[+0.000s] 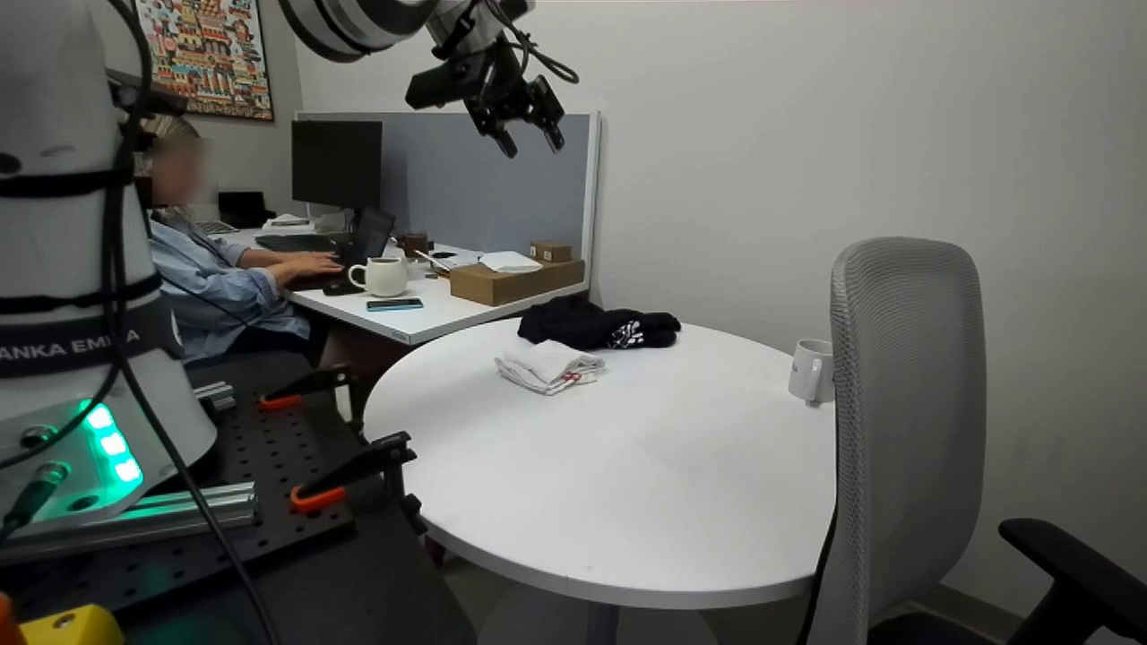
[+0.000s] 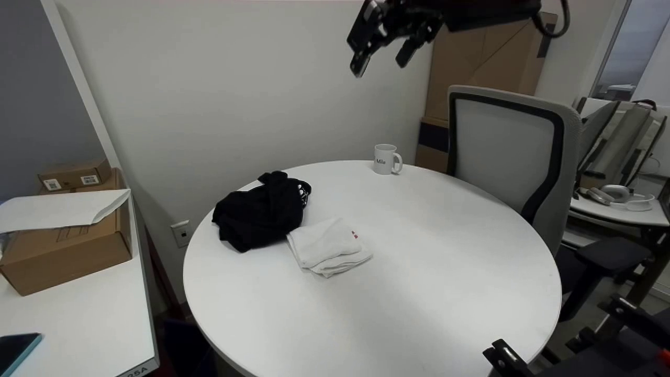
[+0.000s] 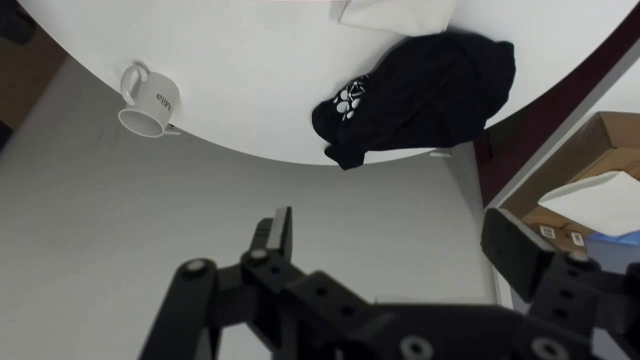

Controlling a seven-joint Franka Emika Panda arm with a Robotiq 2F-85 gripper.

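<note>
High above the round white table, my gripper is open, its fingers well apart and nothing between them; in exterior view 2 the gripper shows against the wall. A folded white cloth with small red marks lies on the table's left part. Beside it is a crumpled black cloth with a white print, also seen in the wrist view as the black cloth. A white mug stands upright by the far edge, its lettering readable in the wrist view on the mug.
A grey office chair stands against the table's right side. On the left, a desk holds a cardboard box, a cream mug and a phone; a person sits there. The table's middle and front are clear.
</note>
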